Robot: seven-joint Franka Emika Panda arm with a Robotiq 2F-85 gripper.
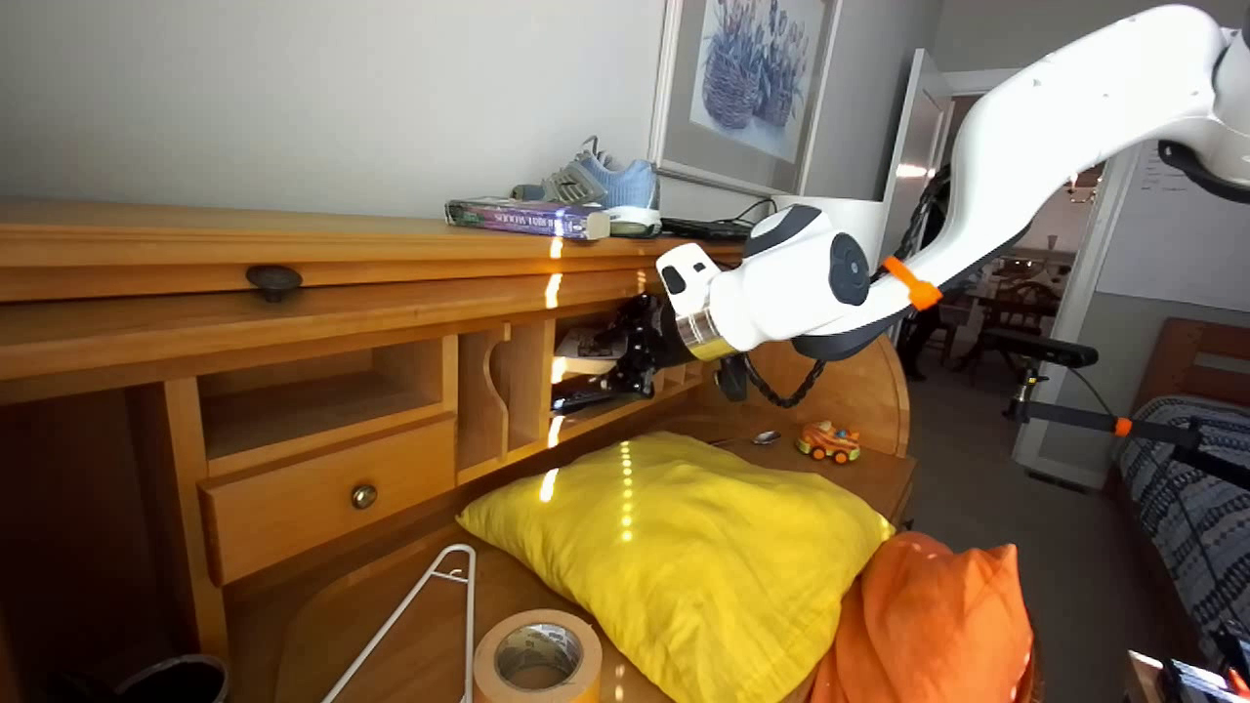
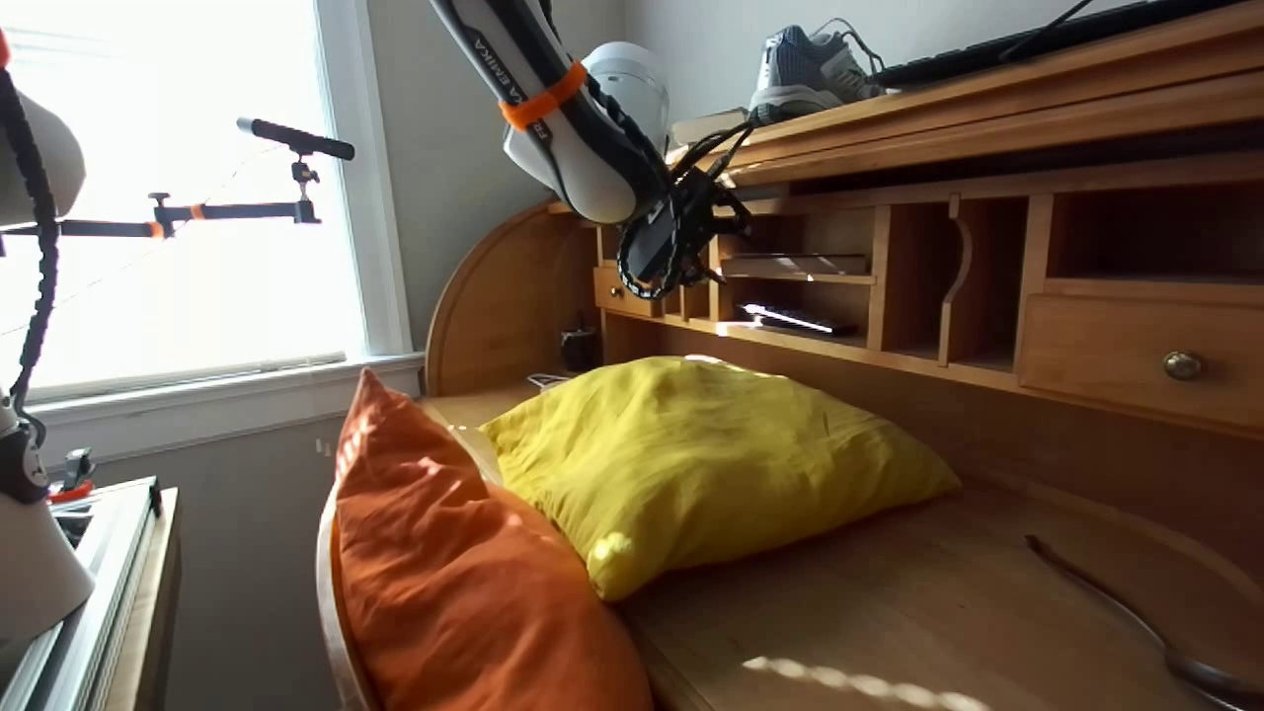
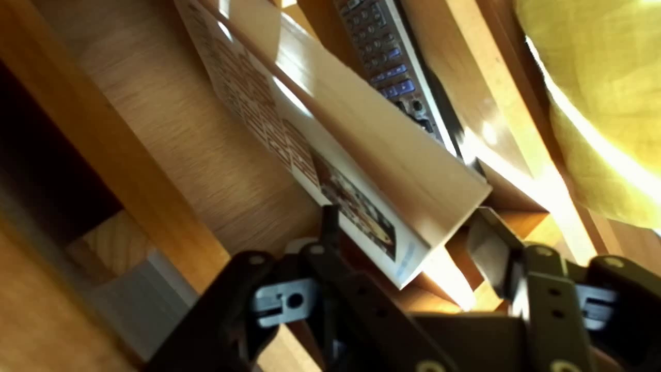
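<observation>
A book (image 3: 353, 198) with a pale printed cover lies in a middle cubby of the wooden desk hutch. In the wrist view my gripper is part open, its two fingers spread on either side of the near end of the book. No grip on it shows. A black remote (image 3: 387, 59) with small buttons rests in the slot below, seen too as a remote (image 2: 791, 318) in exterior view 2. From outside, the dark gripper (image 1: 627, 351) is at the cubby's mouth, covering part of the book.
A yellow pillow (image 1: 691, 551) fills the desk below, with an orange pillow (image 1: 937, 615) beside it. Cubby dividers (image 1: 533, 381) stand close to the gripper. On the hutch top sit a shoe (image 1: 627, 187) and a purple book (image 1: 527, 218). A tape roll (image 1: 510, 656) lies in front.
</observation>
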